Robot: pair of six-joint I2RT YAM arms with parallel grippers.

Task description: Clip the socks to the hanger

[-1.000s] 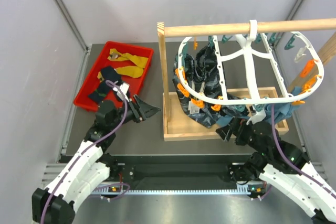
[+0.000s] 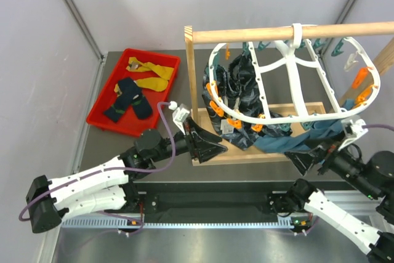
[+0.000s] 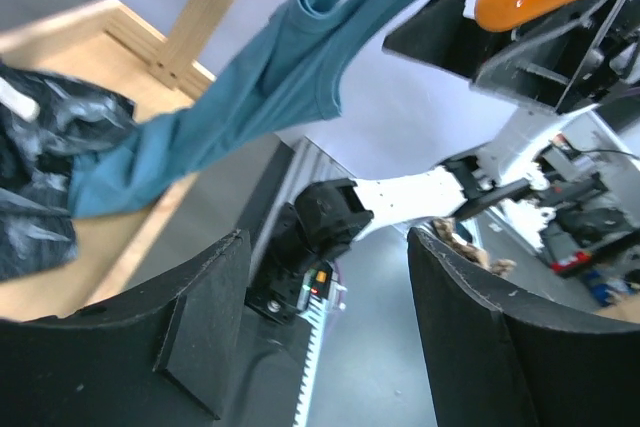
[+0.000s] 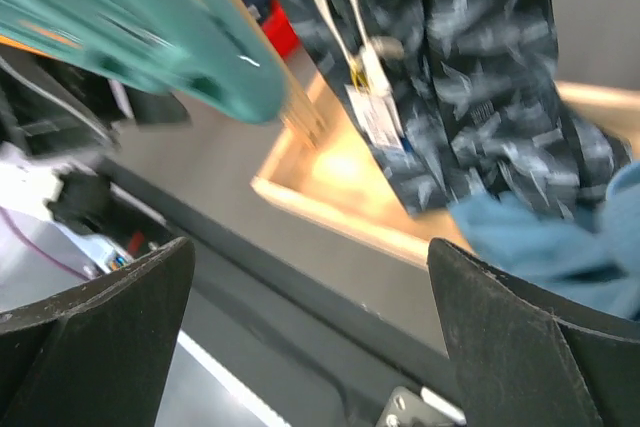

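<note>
The white hanger (image 2: 295,90) with orange and teal clips hangs on a wooden stand, dark crinkled fabric (image 2: 243,84) clipped to it. A blue cloth (image 2: 283,143) hangs at its right, also seen in the left wrist view (image 3: 250,97). Socks, yellow (image 2: 157,78) and dark (image 2: 126,103), lie in the red tray. My left gripper (image 2: 206,143) is partly open, apparently empty, in front of the stand's left post. My right gripper (image 2: 317,158) stands open at the front right, beside the blue cloth, with nothing visible between its fingers.
The red tray (image 2: 98,112) sits on the left of the counter. The wooden base (image 2: 240,158) holds the stand; its right post (image 2: 381,63) is at the right edge. Grey counter is clear at the front left.
My left gripper has moved right, away from the red tray toward the stand. My right gripper has moved to the right and nearer the top camera.
</note>
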